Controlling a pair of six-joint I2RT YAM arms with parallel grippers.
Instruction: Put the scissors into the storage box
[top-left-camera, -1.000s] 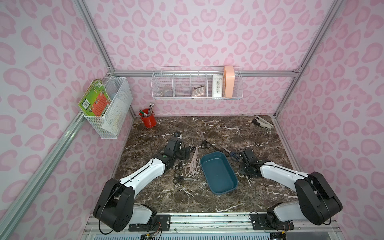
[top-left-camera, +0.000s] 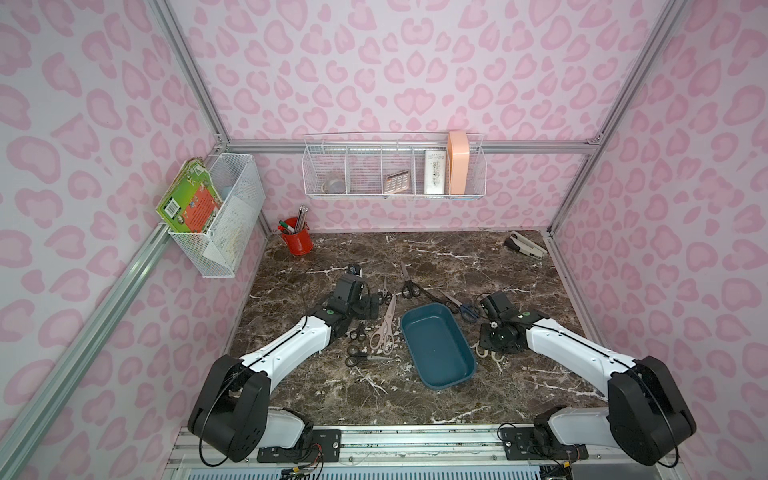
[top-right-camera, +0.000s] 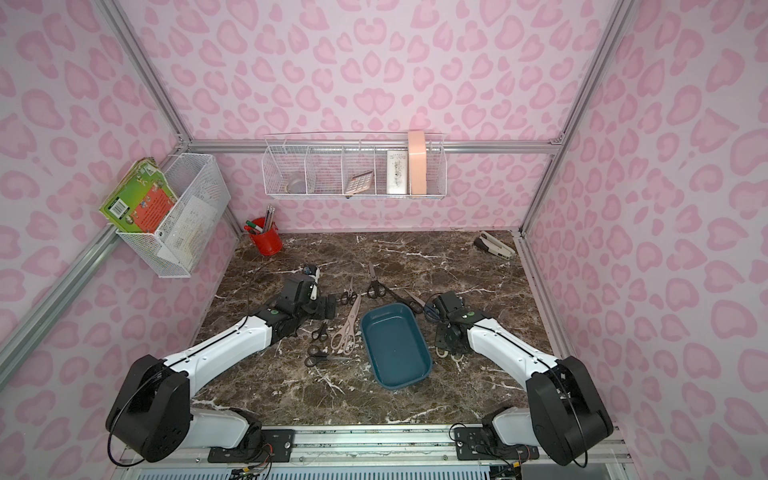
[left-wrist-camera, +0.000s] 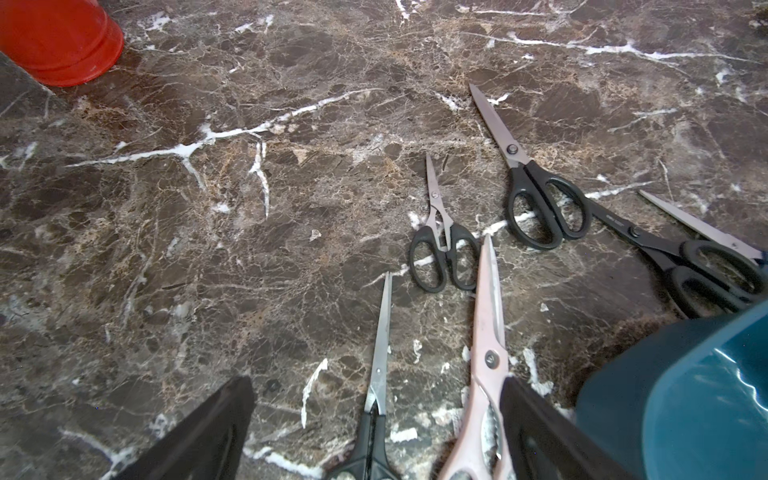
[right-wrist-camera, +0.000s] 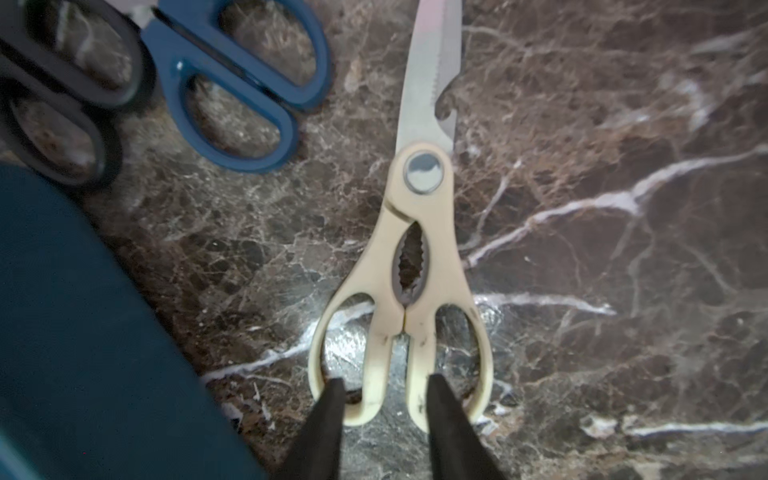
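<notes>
The teal storage box (top-left-camera: 437, 348) stands empty at the table's front middle. My right gripper is over cream-handled kitchen scissors (right-wrist-camera: 428, 184) lying beside the box, its blurred, part-open fingers at the two handle loops. Blue scissors (right-wrist-camera: 208, 112) and black scissors lie above them. In the left wrist view, my left gripper stands open above black scissors (left-wrist-camera: 380, 336) and pink scissors (left-wrist-camera: 488, 360), nothing visibly held. More black scissors (left-wrist-camera: 536, 200) and small scissors (left-wrist-camera: 432, 208) lie farther back.
A red pen cup (top-left-camera: 297, 240) stands at the back left, a stapler (top-left-camera: 525, 245) at the back right. Wire baskets hang on the walls. The back of the table has free room.
My right arm shifted slightly right. The left arm and the box have not visibly moved.
</notes>
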